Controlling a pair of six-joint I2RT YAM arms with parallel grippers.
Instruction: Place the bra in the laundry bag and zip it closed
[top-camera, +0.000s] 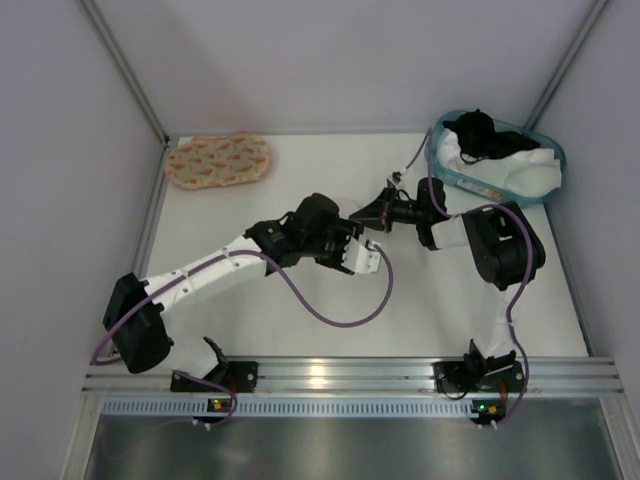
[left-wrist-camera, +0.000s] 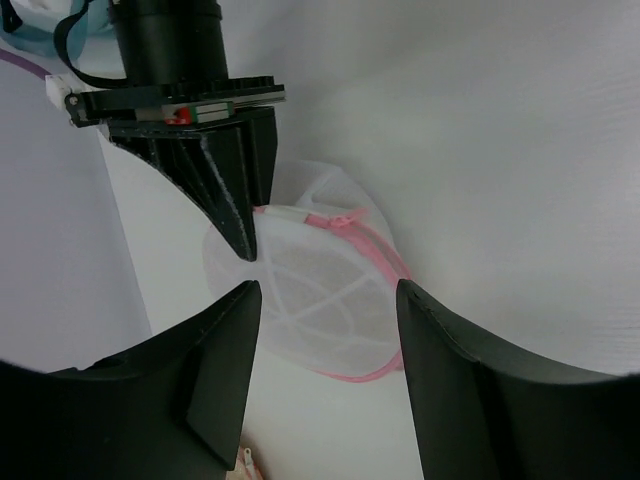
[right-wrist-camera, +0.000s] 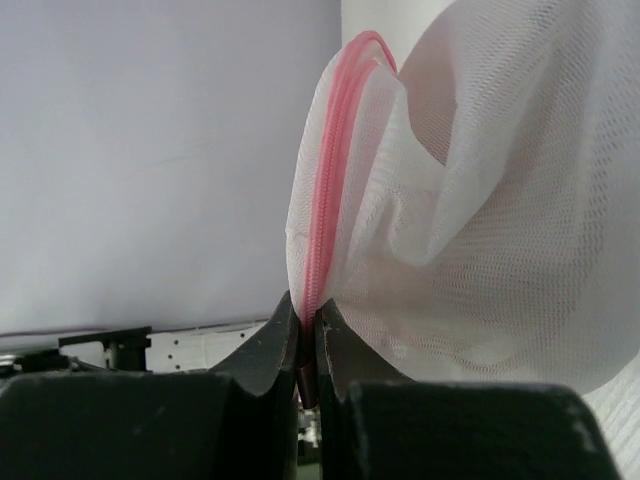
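Note:
The white mesh laundry bag with pink zipper hangs from my right gripper, which is shut on its zipper edge; in the right wrist view the pink zipper (right-wrist-camera: 330, 170) runs upward from the fingertips. In the top view my left arm mostly hides the bag. My left gripper stands open, just short of the bag and facing the zipper side and my right gripper, with nothing between its fingers. The bra cannot be made out for certain; black and white clothes (top-camera: 480, 135) lie in the blue basket.
The blue basket (top-camera: 555, 165) stands at the back right. An orange patterned pouch (top-camera: 217, 160) lies at the back left. The front middle of the white table (top-camera: 260, 330) is clear.

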